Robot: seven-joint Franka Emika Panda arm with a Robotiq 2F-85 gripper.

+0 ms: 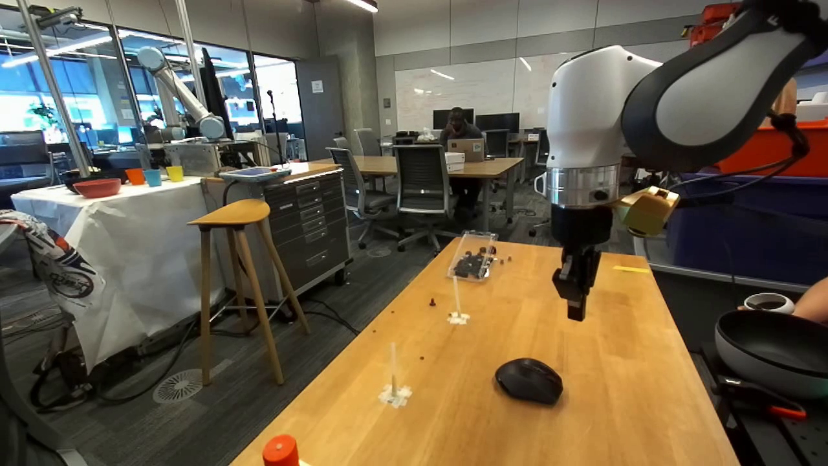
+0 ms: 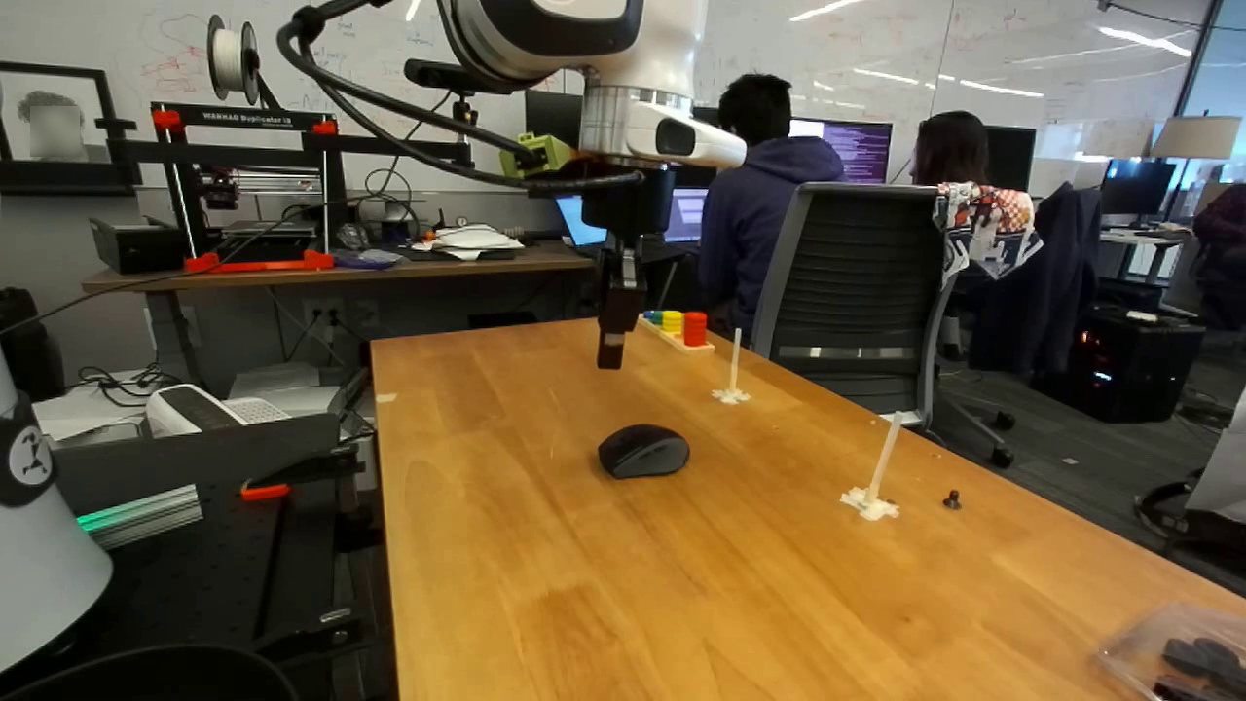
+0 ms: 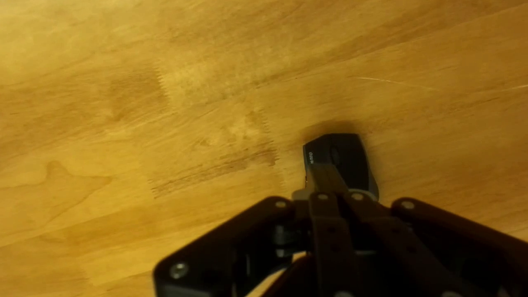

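A black computer mouse lies on the wooden table, clear of everything around it. My gripper hangs in the air above the table, pointing down, its fingers together. From the other side, the gripper also appears raised over the wood, apart from the mouse. In the wrist view the closed fingertips cover part of the mouse from the camera. Nothing shows between the fingers.
Two thin white pegs stand taped along one table edge. A clear tray with black parts sits at one end; colored stacking rings stand at the other. Wide bare wood surrounds the mouse.
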